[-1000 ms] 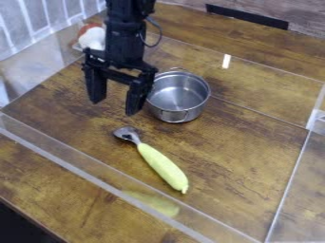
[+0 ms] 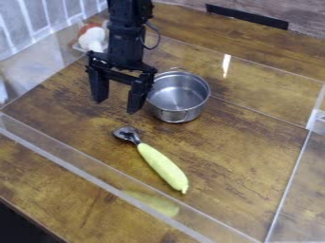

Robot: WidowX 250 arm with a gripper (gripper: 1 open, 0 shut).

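Observation:
The black gripper [image 2: 117, 93] hangs over the wooden table on the left of centre, its fingers pointing down and apart, with nothing visible between them. Just right of it stands an empty steel pot [image 2: 180, 95]. Below, a spoon-like metal utensil [image 2: 127, 135] with a yellow corn-like handle lies diagonally, its head at the upper end.
A white and red round object [image 2: 91, 39] sits at the back left, behind the arm. The right part of the table [image 2: 260, 114] is clear. Clear plastic edges run along the left and front.
The gripper has moved slightly back, toward the top of the view, over the last second. The pot and utensil have not moved.

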